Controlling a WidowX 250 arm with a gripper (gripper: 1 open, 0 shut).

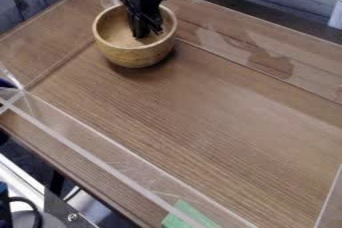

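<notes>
A round wooden bowl (132,48) sits on the wooden table (201,132) toward the back left. My black gripper (140,26) reaches down from the top into the bowl. Its fingertips are small and dark inside the bowl, so I cannot make out whether anything is between them or how they stand.
A green piece (187,215) is at the table's front edge, with clear panels at the left and front. The middle and right of the table are clear. A blue-grey plank wall runs behind.
</notes>
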